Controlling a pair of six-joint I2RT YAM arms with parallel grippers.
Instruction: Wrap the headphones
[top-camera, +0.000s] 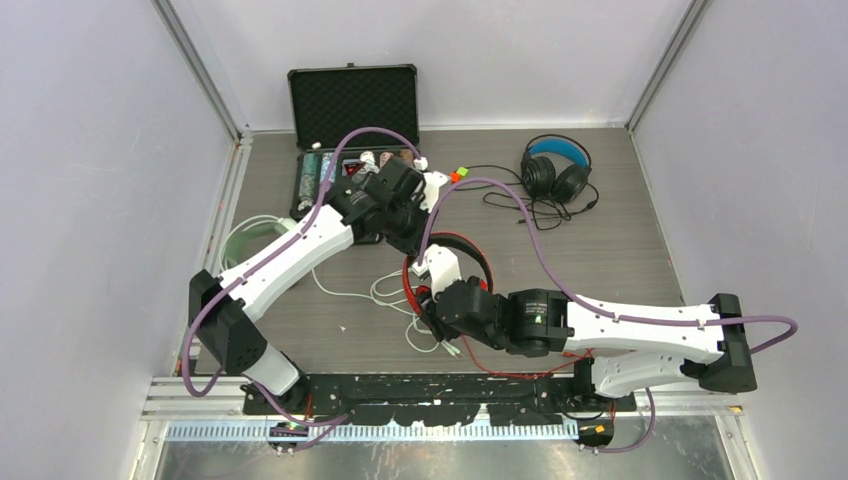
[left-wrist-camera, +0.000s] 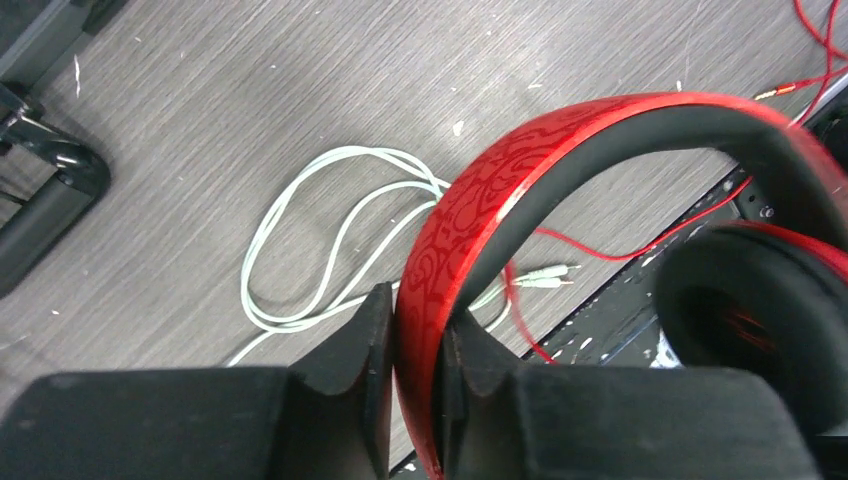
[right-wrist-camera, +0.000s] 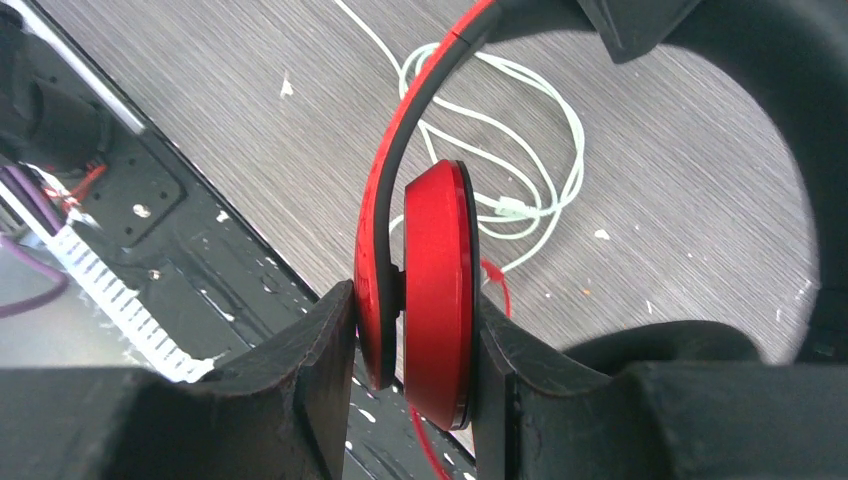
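The headphones (top-camera: 408, 285), red with black padding, are held up above the table between both arms. In the right wrist view my right gripper is shut on a red earcup (right-wrist-camera: 436, 290) and the end of the band beside it. The headband (left-wrist-camera: 500, 200) passes between the fingers of my left gripper, which sit close on either side of it; whether they grip it cannot be told. A dark left fingertip (right-wrist-camera: 635, 20) shows against the band's inner side. The red cable (top-camera: 500, 374) trails down to the table's front edge.
A coiled white cable (left-wrist-camera: 265, 250) lies on the table below the headphones. An open black case (top-camera: 353, 105) stands back left, a white and green headset at left. A blue-black headset (top-camera: 560, 170) and small coloured blocks (top-camera: 459, 174) lie back right.
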